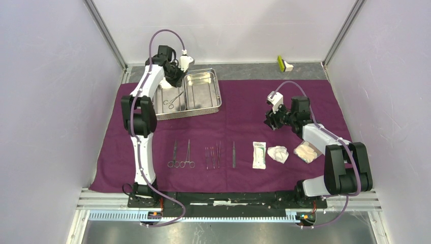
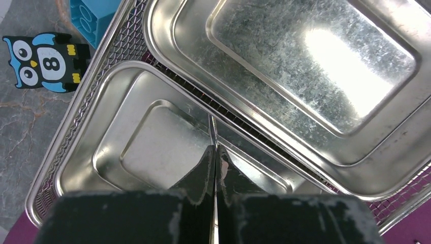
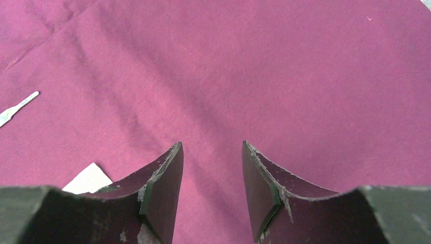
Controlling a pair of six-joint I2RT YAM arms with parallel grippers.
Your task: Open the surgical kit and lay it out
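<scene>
My left gripper [image 1: 177, 81] is shut over the left inner steel tray [image 2: 112, 132] in the mesh basket at the back left; the tip of a metal instrument [image 2: 212, 127] shows just beyond its fingertips, and I cannot tell whether it is held. In the top view scissors [image 1: 172, 103] lie in that tray. The right inner tray [image 2: 325, 81] looks empty. On the purple cloth stand laid-out scissors [image 1: 187, 157], several slim instruments [image 1: 213, 156], a scalpel handle [image 1: 234, 155], a packet [image 1: 259, 155] and gauze [image 1: 277, 153]. My right gripper [image 1: 272, 121] is open above bare cloth.
Behind the basket on the grey surface are an owl figure [image 2: 48, 63] and a blue object [image 2: 91, 20]. A green-and-white object [image 1: 283, 64] lies at the back right. A wrapped bundle [image 1: 305, 151] is partly under the right arm. The middle of the cloth [image 1: 239, 112] is clear.
</scene>
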